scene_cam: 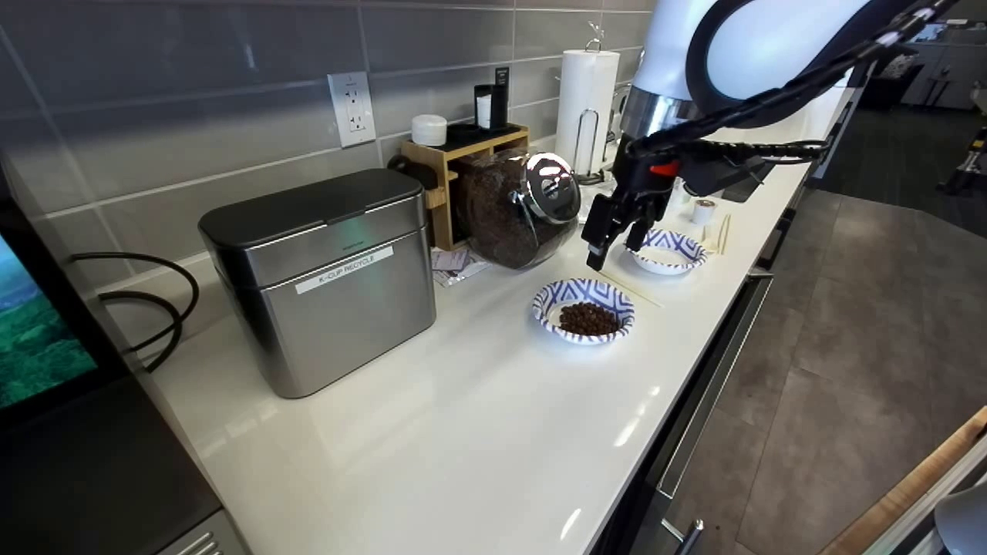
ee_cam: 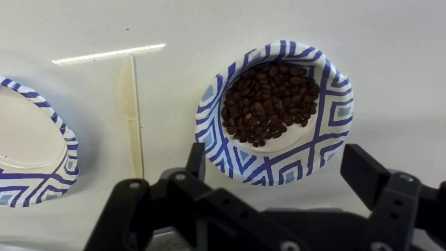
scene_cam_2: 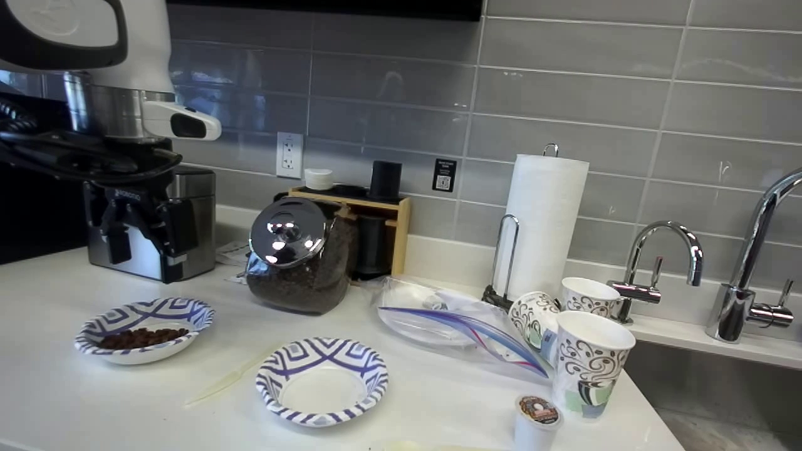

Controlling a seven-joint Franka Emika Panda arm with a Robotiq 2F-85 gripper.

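A patterned paper bowl (ee_cam: 276, 169) holds brown coffee beans (ee_cam: 267, 100), heaped toward one side of it. My gripper hangs above the counter near this bowl, its fingers (ee_cam: 362, 175) spread wide with nothing between them. In the wrist view the bowl appears beyond the fingertips, roughly centred between them. An empty bowl of the same pattern (scene_cam_2: 321, 384) sits farther along the counter. Between the two bowls lies a pale knife (ee_cam: 132, 121), flat on the surface.
A tipped jar of dark beans (scene_cam_2: 301, 285) leans by a wooden shelf (scene_cam_2: 400, 233). The steel recycle bin (scene_cam: 347, 305) stands near the wall. Paper cups (scene_cam_2: 592, 361), a coffee pod (scene_cam_2: 537, 425) and a plastic bag (scene_cam_2: 451, 319) occupy the sink end. The counter's front (scene_cam: 444, 444) is clear.
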